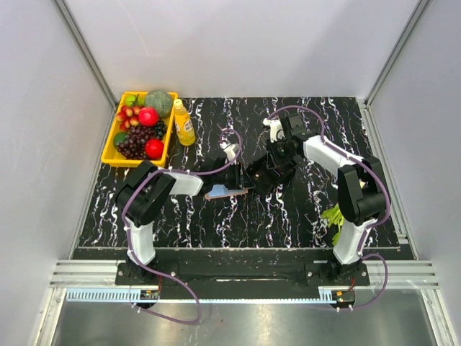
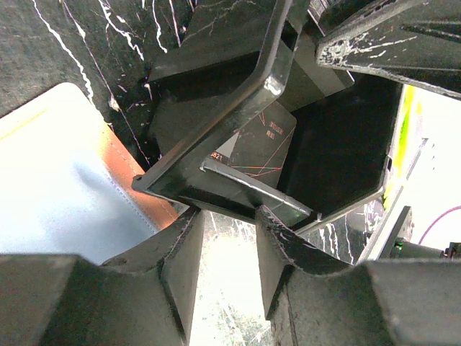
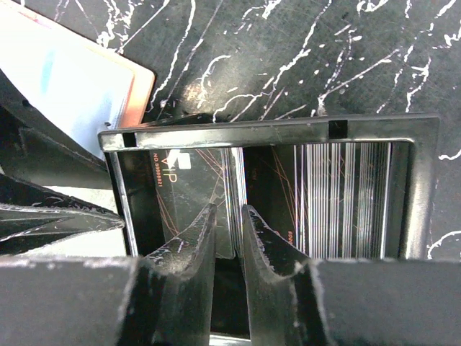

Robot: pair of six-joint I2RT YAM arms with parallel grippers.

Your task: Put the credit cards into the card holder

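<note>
The black card holder (image 3: pixel 421 187) stands tilted in the centre, with card edges in its right section and a dark card (image 3: pixel 180 187) printed in red on its left. My left gripper is at the holder's lower rim in the left wrist view, fingers slightly apart; whether it grips the rim is unclear. My right gripper is over the holder, fingertips close together around the upright card edges at the divide between the sections; whether it holds one is unclear. A pale card-like pad (image 3: pixel 65 79) with an orange edge lies beside the holder.
A yellow basket of fruit (image 1: pixel 112 151) and a yellow bottle (image 1: pixel 184 126) stand at the back left. Green-yellow produce (image 1: pixel 333 216) lies to the right, partly under the right arm. Bare table is free in front of the holder.
</note>
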